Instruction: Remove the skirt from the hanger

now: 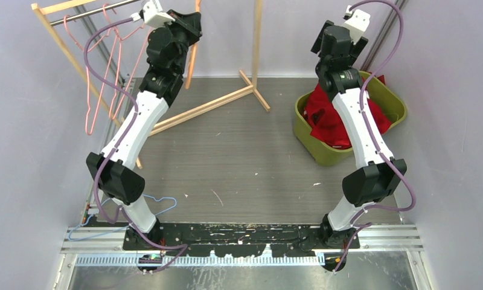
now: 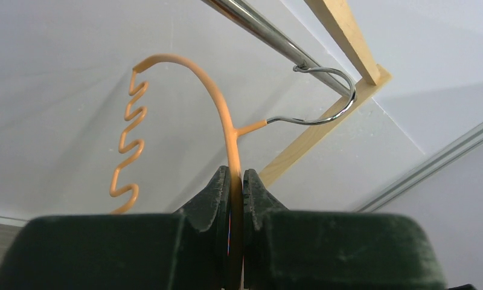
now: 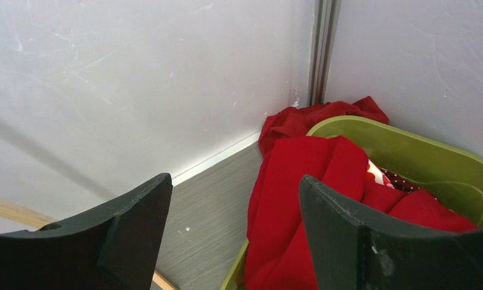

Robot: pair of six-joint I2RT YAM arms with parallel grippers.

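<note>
An orange hanger [image 2: 222,109], with no garment visible on it, is between the fingertips of my left gripper; its metal hook is up at the steel rail [image 2: 269,39] of the wooden rack. The fingers sit close round the hanger, though not certainly tight. Red cloth [image 3: 299,175], possibly the skirt, lies in and over the green bin [image 3: 432,151] at right. My right gripper is open above it, nothing between its fingers.
Pink hangers [image 1: 106,78] hang on the rack at left. A wooden rack base [image 1: 203,109] lies at the back. A blue hanger [image 1: 160,199] lies at front left; the middle floor is clear.
</note>
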